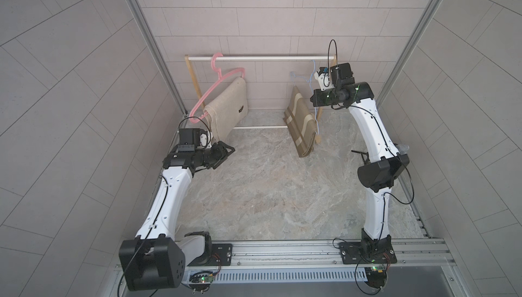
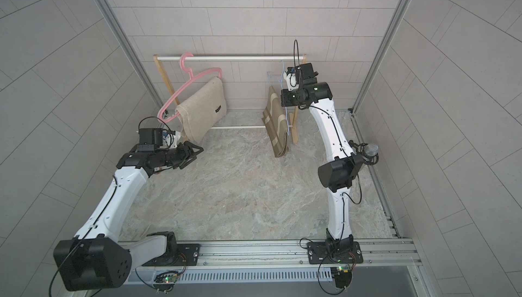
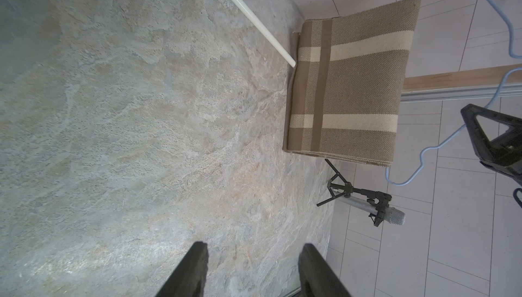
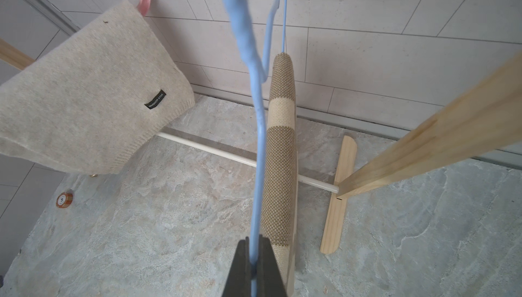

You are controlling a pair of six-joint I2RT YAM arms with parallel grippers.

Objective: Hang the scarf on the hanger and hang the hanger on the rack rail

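The brown scarf with cream stripes (image 1: pixel 300 125) hangs folded over the thin blue hanger (image 4: pixel 260 150) in front of the rack. My right gripper is shut on the hanger's blue wire, which runs between its fingertips. In the top left view the hanger's upper end reaches up to the white rail (image 1: pixel 272 58); whether its hook sits over the rail I cannot tell. My left gripper stands open, its fingers apart with nothing between them, in front of the beige scarf and well away from the brown one.
At the rack's left end a beige scarf (image 1: pixel 231 106) hangs on a pink hanger (image 1: pixel 220 82). The right wooden post (image 4: pixel 435 133) stands close beside the brown scarf. A small black tripod (image 3: pixel 353 192) is off to the right. Bare floor fills the middle.
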